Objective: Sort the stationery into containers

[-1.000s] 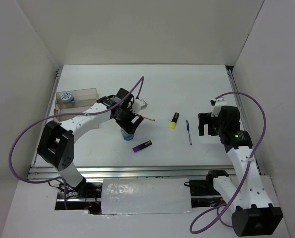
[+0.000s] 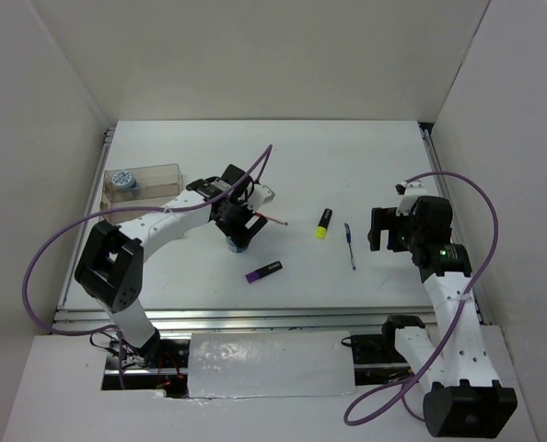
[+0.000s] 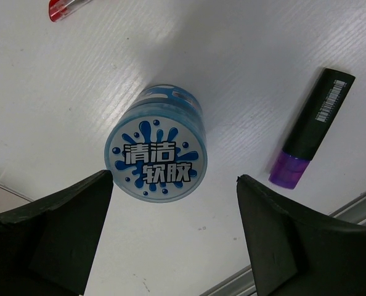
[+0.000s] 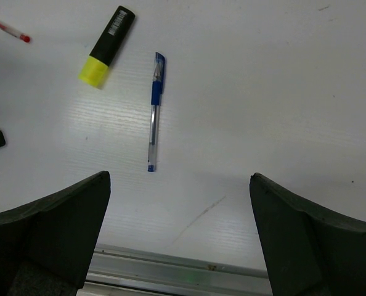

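Observation:
A blue cleaning-gel jar stands upright on the table, its printed lid facing the left wrist camera. Over it hangs my left gripper, open, its fingers clear of the jar on both sides. A black marker with a purple end lies right of the jar. My right gripper is open and empty at the table's right side. In the right wrist view, a blue pen and a yellow-ended highlighter lie beyond its fingers. A red pen lies near the left gripper.
A clear divided container stands at the left, a similar blue-lidded jar in its back left part. The left arm hides some of the container. Clear table extends across the back and right.
The left gripper has shifted slightly over the jar and now covers more of it from above. The right arm has moved only a little. The loose stationery lies where it was.

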